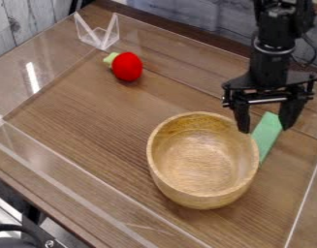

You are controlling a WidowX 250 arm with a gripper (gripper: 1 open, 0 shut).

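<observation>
The black gripper (269,109) hangs over the right side of the wooden table, just above and behind a mint-green block (267,134) lying at the right rim of a large tan bowl (187,160). Its two fingers stand apart, with nothing seen held between them. The green block is long and lies at a slant, partly beside the bowl.
A red round object (128,68) with a green part sits at the upper left. A clear, faceted container (93,32) stands at the back left. The left and middle of the table (70,145) are mostly bare.
</observation>
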